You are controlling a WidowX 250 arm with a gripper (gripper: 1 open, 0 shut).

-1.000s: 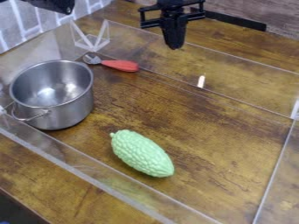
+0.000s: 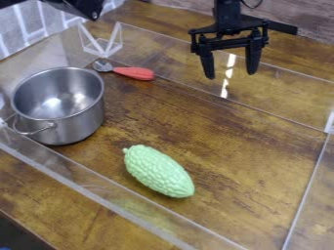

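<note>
My black gripper (image 2: 229, 61) hangs at the top centre-right of the camera view, open, its two fingers pointing down over bare wood with nothing between them. Below it to the left lie a steel pot (image 2: 59, 107) at the left edge, a red-handled utensil (image 2: 131, 72) behind the pot, and a pale green bumpy bitter melon (image 2: 159, 171) in the lower middle. The gripper is apart from all three.
A clear plastic barrier surrounds the wooden work surface (image 2: 248, 146). The middle and right of the surface are otherwise bare. A white object at the back left is only partly visible.
My gripper has moved right and down in the view from the top centre. The pot, utensil and bitter melon have not moved.
</note>
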